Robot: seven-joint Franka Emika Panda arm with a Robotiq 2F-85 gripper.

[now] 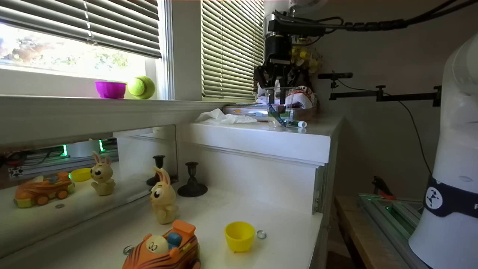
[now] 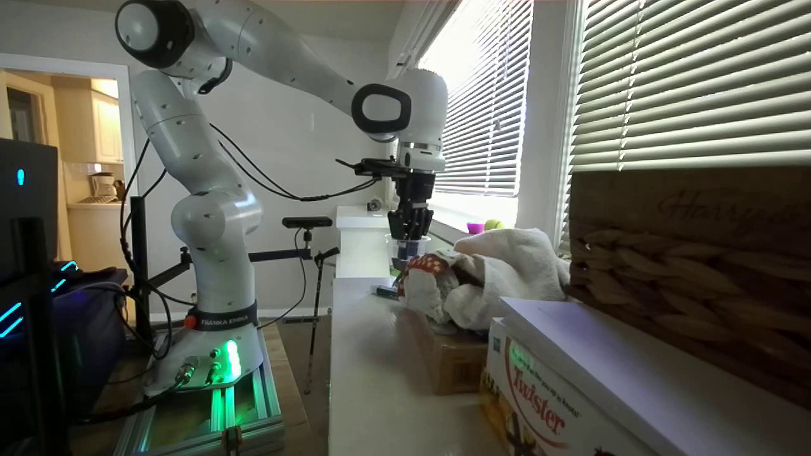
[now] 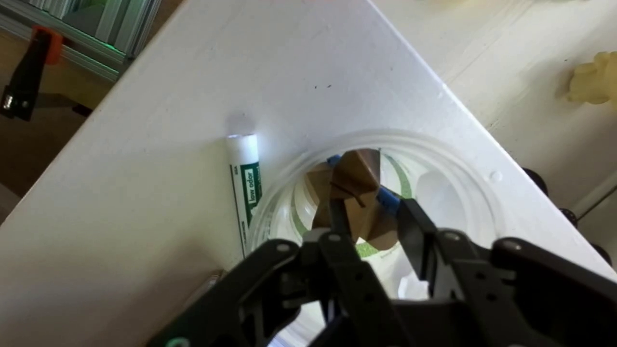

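On the white ledge stands a clear round container [image 3: 471,173], with a crumpled brown piece [image 3: 358,173] and a blue item [image 3: 388,199] inside it. From the side, the blue item looks like a slanted pen or marker [image 1: 276,114]. My gripper points down into the container, its fingers [image 3: 415,222] apart over the brown piece. The gripper is part open; whether the fingers touch the brown piece is not clear. Beside the container lies a white-capped marker [image 3: 246,173] with a green label.
A white tissue [image 1: 226,117] and a towel [image 2: 513,262] lie near the container. On the lower shelf are a yellow cup [image 1: 239,237], an orange toy car [image 1: 179,246], a rabbit figure [image 1: 163,201] and a dark candlestick [image 1: 192,181]. The ledge edge is close by.
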